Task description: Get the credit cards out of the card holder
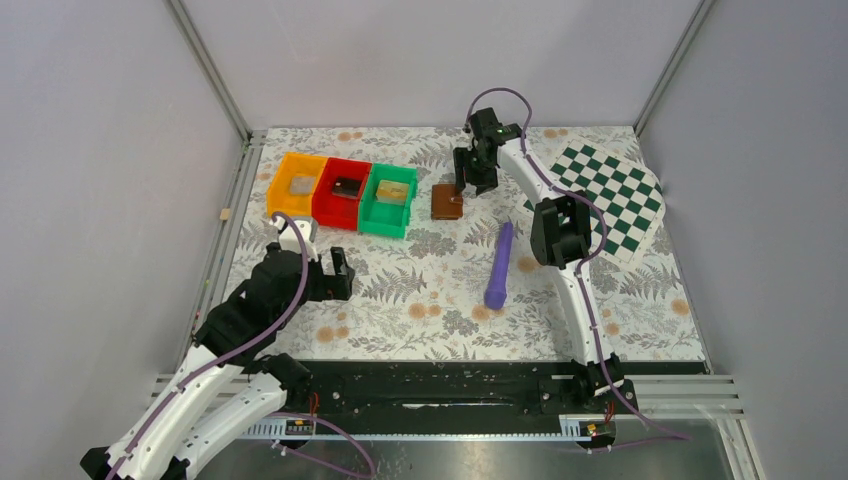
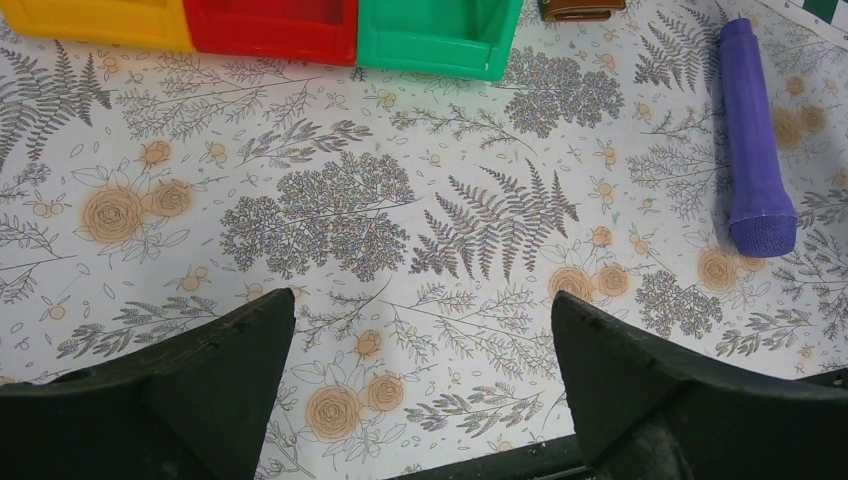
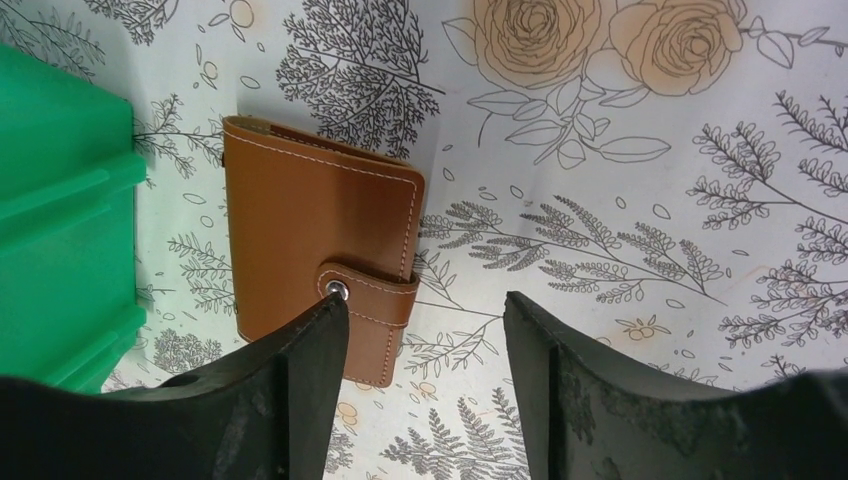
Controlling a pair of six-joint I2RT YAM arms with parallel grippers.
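A brown leather card holder (image 1: 446,203) lies flat on the patterned table, to the right of the green bin; its strap (image 3: 372,294) with a metal snap is closed over the edge. No cards show outside it. My right gripper is open above the holder's snap side, one finger over the snap and the other over bare cloth, with nothing between them. At the table's left front my left gripper (image 1: 343,273) stands open and empty. Its wrist view catches just the near edge of the card holder (image 2: 582,8) at the top.
Yellow (image 1: 290,201), red (image 1: 335,217) and green (image 1: 382,228) bins stand in a row left of the holder, each containing something flat. A purple microphone (image 1: 499,265) and a green-white checkered board (image 1: 620,200) lie to the right. The middle front is clear.
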